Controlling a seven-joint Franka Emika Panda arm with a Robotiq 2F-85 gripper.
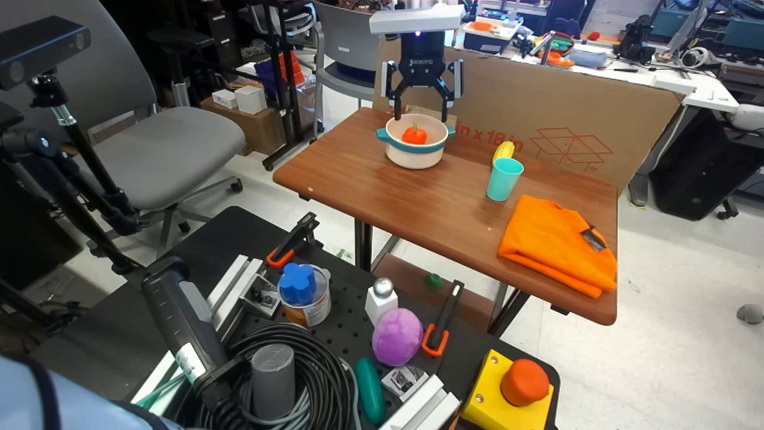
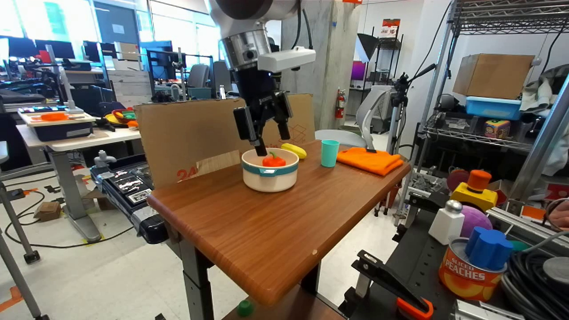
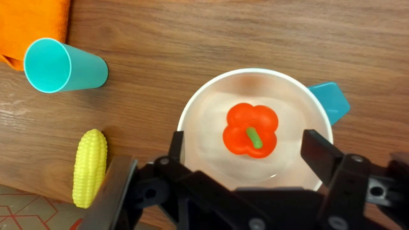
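Inside a cream pot with a teal band and handles lies a red toy pepper with a green stem. My gripper stands open above the pot's back part, its fingers pointing down and spread wide. In the wrist view the fingertips appear over the left and right sides of the pot, with nothing held between them. The pepper shows in the gap, a little ahead of the fingers. From exterior view 2, the gripper is tilted close above the pot's rim; contact with the rim cannot be told.
A teal cup stands upright near a yellow toy corn. An orange folded cloth covers the table's right end. Behind the table rises a cardboard panel. The table's front middle is bare.
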